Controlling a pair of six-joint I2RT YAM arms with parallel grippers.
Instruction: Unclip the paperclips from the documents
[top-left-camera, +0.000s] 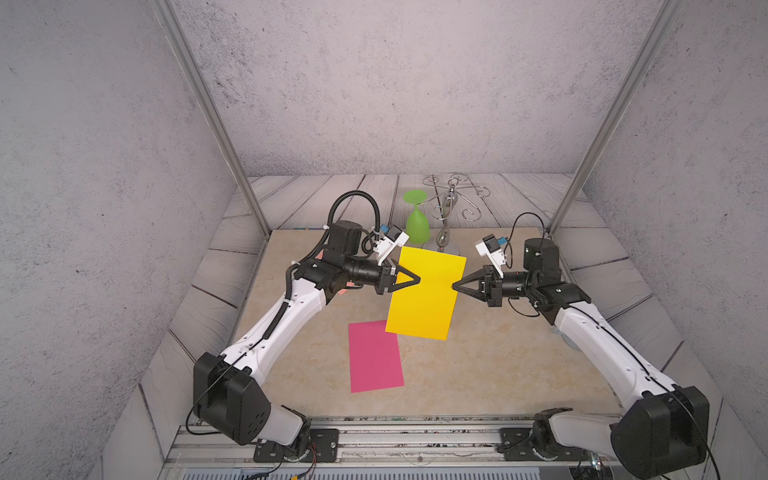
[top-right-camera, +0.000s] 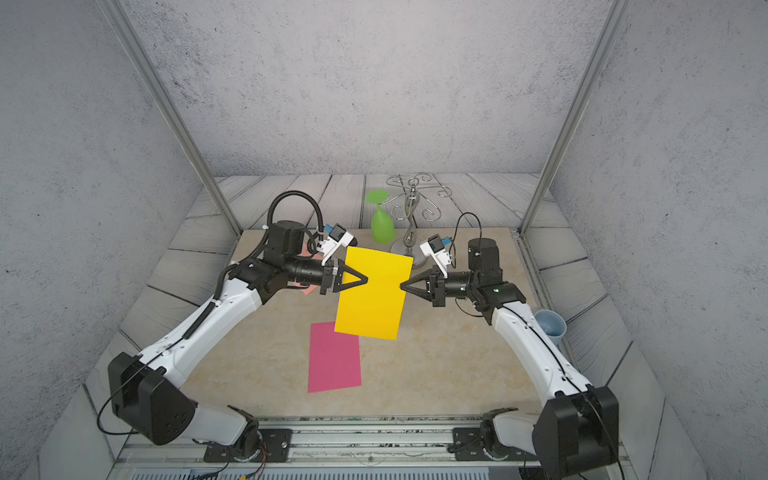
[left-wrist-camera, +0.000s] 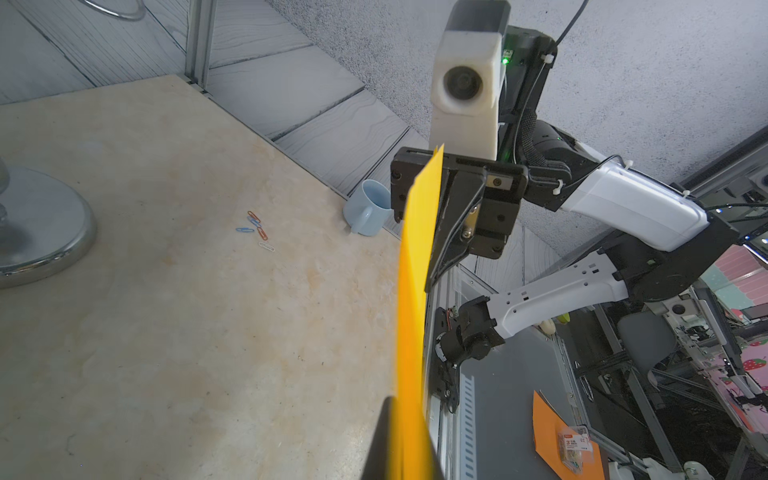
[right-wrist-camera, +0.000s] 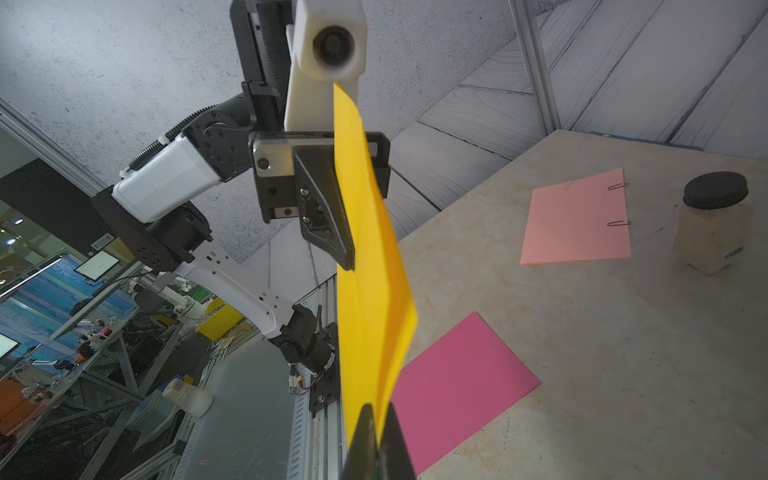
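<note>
A yellow paper sheet (top-left-camera: 425, 308) (top-right-camera: 369, 312) hangs upright above the table, held from both sides: my left gripper (top-left-camera: 415, 280) is shut on it from the left, my right gripper (top-left-camera: 456, 285) at its right edge. In the wrist views it is seen nearly edge-on, so any clip on it is not visible. A pink sheet (top-left-camera: 374, 356) lies flat at the front left. A salmon paper stack (right-wrist-camera: 572, 220) bears black paperclips (right-wrist-camera: 617, 223). Loose red and blue paperclips (left-wrist-camera: 254, 224) lie on the table's right part.
A green vase (top-left-camera: 417, 228), a chrome stand (top-right-camera: 410, 208), a jar (right-wrist-camera: 712, 232) and a light blue mug (left-wrist-camera: 368, 206) stand on the table (left-wrist-camera: 200, 336). The front right of the table is mostly clear.
</note>
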